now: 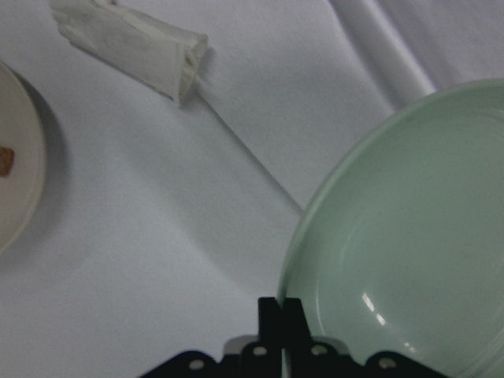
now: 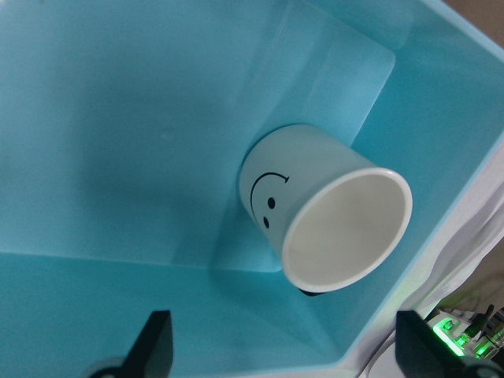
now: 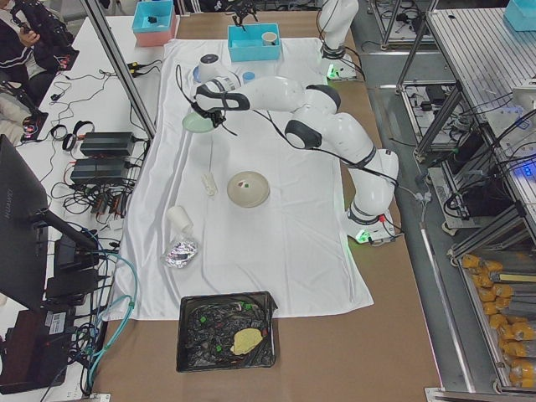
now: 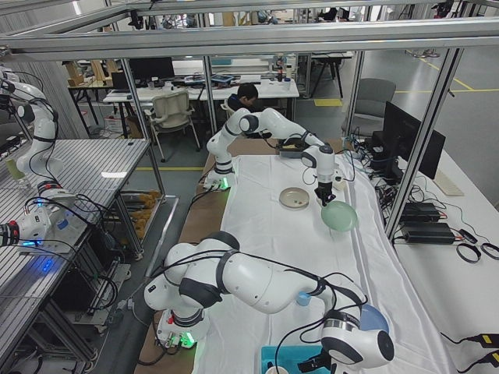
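My left gripper is shut on the rim of a green plate (image 1: 402, 228), which it holds at the left part of the white cloth (image 4: 257, 202). In the left wrist view a white paper packet (image 1: 126, 51) and part of a beige plate (image 1: 20, 181) with a brown piece on it lie nearby. My right gripper is open above a blue bin (image 2: 142, 126), where a white cup (image 2: 315, 205) with a printed smiley stands upright; nothing is between its fingers.
A black tray (image 3: 226, 352) is at the near end. A foil bundle (image 3: 180, 251) and a white cup (image 3: 179, 219) lie on the left. A blue plate (image 4: 373, 319) and small blue cup (image 4: 303, 298) are at the far end. The cloth's middle is fairly clear.
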